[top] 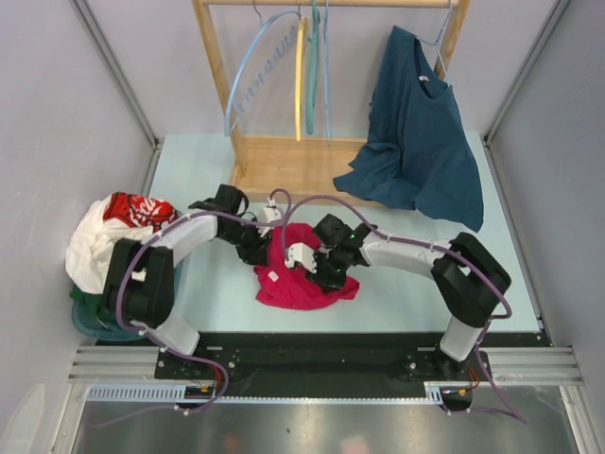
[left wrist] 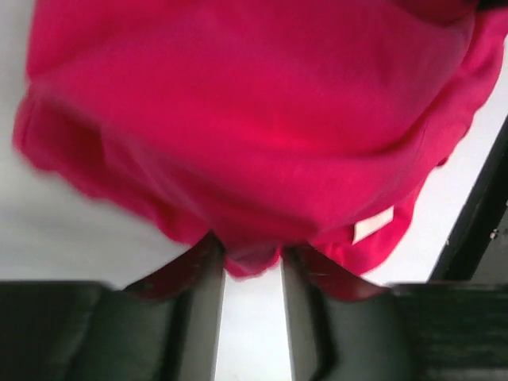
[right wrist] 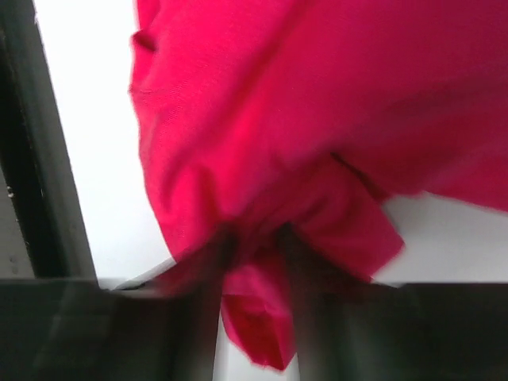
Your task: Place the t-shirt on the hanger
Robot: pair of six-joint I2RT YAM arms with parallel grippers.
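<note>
A crumpled red T-shirt (top: 298, 293) lies on the pale table. My left gripper (top: 255, 255) is at its left side; in the left wrist view the fingers stand part open around a fold of red cloth (left wrist: 238, 143). My right gripper (top: 326, 279) is over its right part; in the right wrist view the blurred fingers straddle bunched cloth (right wrist: 238, 127). Whether either grips the cloth is unclear. Several empty hangers, including a yellow one (top: 299, 85), hang on a wooden rack (top: 265, 175).
A dark blue shirt (top: 416, 142) hangs on the rack's right side. A bin (top: 95, 320) of white, red and green cloth stands at the left. The table's front edge has a dark rail (top: 321, 345).
</note>
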